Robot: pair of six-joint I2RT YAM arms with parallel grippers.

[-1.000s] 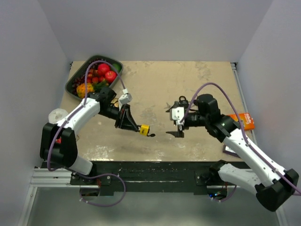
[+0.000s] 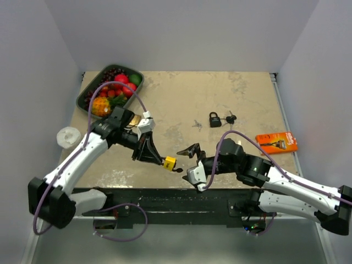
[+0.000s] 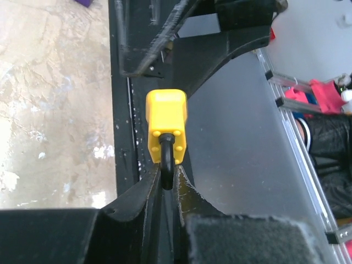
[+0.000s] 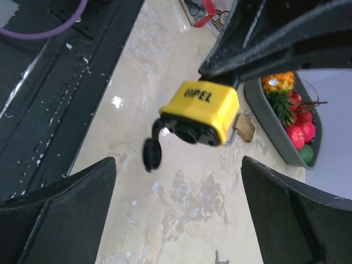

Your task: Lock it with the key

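A yellow padlock (image 2: 170,163) is gripped by its dark shackle in my left gripper; in the right wrist view the lock (image 4: 201,104) shows its keyhole face and a small black piece (image 4: 152,154) dangling below it. My right gripper (image 2: 190,165) stands open just right of the lock, its fingers either side of it in the right wrist view, apart from it. On the table behind lie a black padlock (image 2: 214,120), black keys (image 2: 231,119) and small silver keys (image 2: 197,125).
A basket of fruit (image 2: 85,104) stands at the back left, with a brass padlock (image 4: 246,127) near it. An orange package (image 2: 276,142) lies at the right. The table's front edge (image 2: 165,189) runs just below both grippers.
My right gripper has moved down and left toward the yellow lock and turned. The left arm has shifted slightly toward the front, still carrying the lock.
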